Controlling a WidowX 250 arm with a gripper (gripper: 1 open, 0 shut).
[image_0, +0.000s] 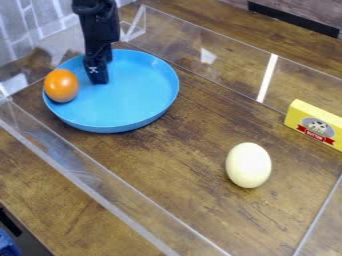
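A blue plate (127, 100) sits at the upper left of the table, with an orange ball-like fruit (60, 85) on its left side. My black gripper (96, 68) reaches down from the top edge over the back of the plate, its tip low near the plate's surface, open, with nothing clearly between its fingers. A white egg (249, 165) lies at the lower right, and a yellow box (313, 127) with a printed label is at the right edge.
The wooden table (174, 190) is mostly clear in the middle and lower part. Clear plastic edges run along its left and right sides. A dark object is at the lower left corner.
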